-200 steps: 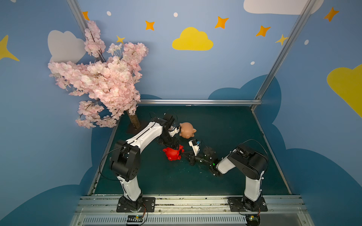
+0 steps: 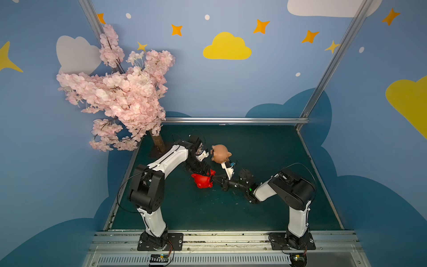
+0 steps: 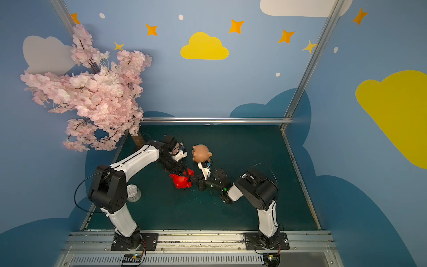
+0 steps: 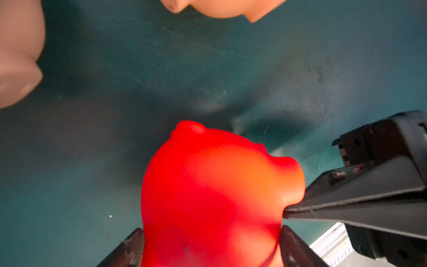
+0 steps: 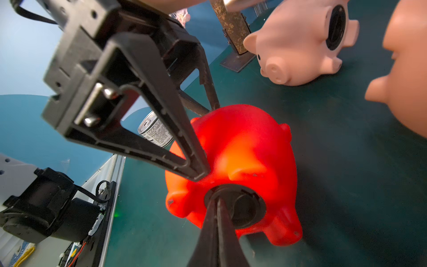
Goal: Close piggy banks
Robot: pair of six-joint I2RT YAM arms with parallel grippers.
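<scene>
On the green floor, the red piggy bank (image 2: 202, 181) lies tipped, its underside facing the right arm. In the right wrist view a black round plug (image 5: 242, 211) sits in that underside; whether it is flush all round I cannot tell. The tips of my right gripper are pressed together at the plug's left part, nothing seen between them. My left gripper is open, its fingers (image 4: 126, 251) straddling the red body. Behind it, a pale pink piggy bank (image 5: 289, 44) shows a black plug. A brown piggy bank (image 2: 220, 153) stands farther back.
The blossom tree (image 2: 129, 98) rises at the back left, beside the left arm. A silver can (image 3: 133, 193) stands near the left edge. Floor to the right and back right is clear.
The red piggy bank has shifted slightly left and away from the front edge. My right gripper has moved the same way, and the left arm has shifted slightly left.
</scene>
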